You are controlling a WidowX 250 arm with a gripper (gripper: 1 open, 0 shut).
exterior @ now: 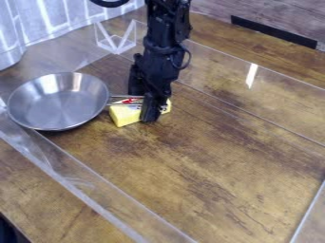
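A black robot arm reaches down from the top centre to my gripper [148,106], which is low over a yellow block [125,116] with a red and white marking. A thin light handle-like item with red on it lies across the block beside the fingers. The gripper looks shut on something there, though the dark fingers hide exactly what. A steel pan [57,99] sits just left of the block.
The wooden table [216,180] is clear to the right and front. Clear panels run along the left and right edges. A pale curtain hangs at the far upper left, and a white frame-like shape behind the arm.
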